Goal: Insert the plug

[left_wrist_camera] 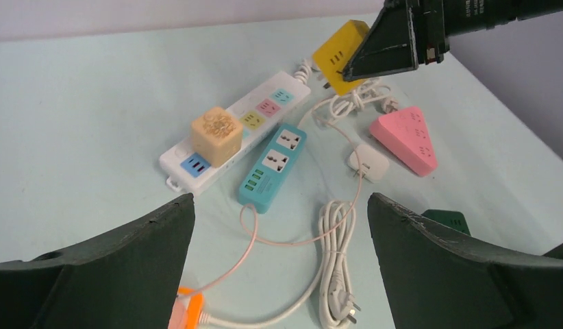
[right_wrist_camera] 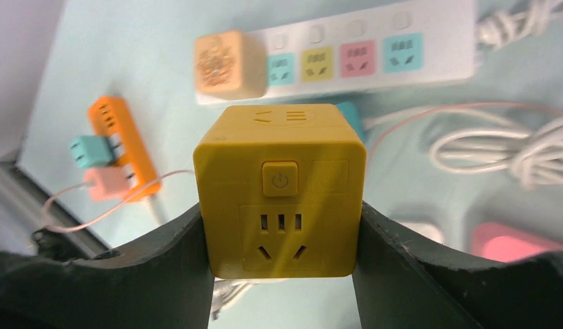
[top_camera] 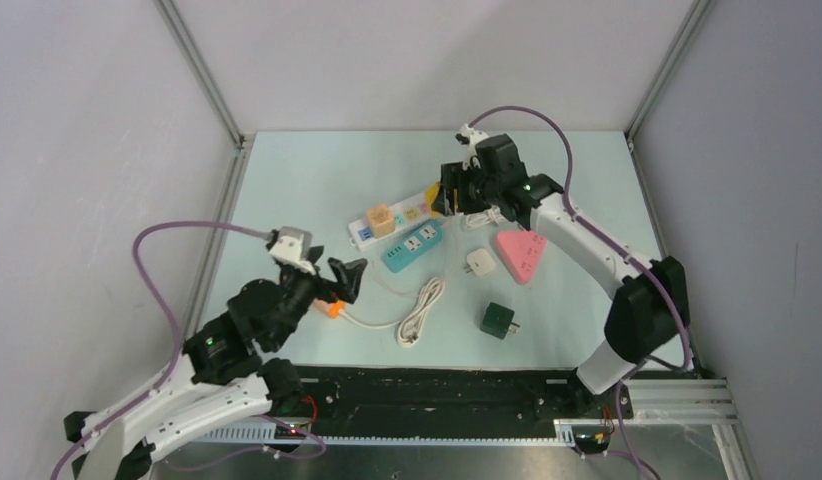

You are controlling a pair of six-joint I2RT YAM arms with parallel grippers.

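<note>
A yellow cube plug (right_wrist_camera: 279, 205) with outlet slots and a power button hangs between the fingers of my right gripper, which is shut on it. In the left wrist view its metal prongs poke out at the lower left, clear of any socket. Below and to the left lies the white power strip (left_wrist_camera: 268, 106) with coloured sockets; an orange cube (left_wrist_camera: 217, 136) sits on its near end. My left gripper (top_camera: 352, 278) stands open at the left, above the table, with nothing between its fingers.
Beside the white strip lies a teal strip (left_wrist_camera: 273, 168). A coiled white cord (left_wrist_camera: 335, 260), white plug (left_wrist_camera: 368, 162), pink block (left_wrist_camera: 405, 140) and green plug (top_camera: 498, 320) lie around. An orange strip (right_wrist_camera: 124, 147) is at the left. The table's far left is clear.
</note>
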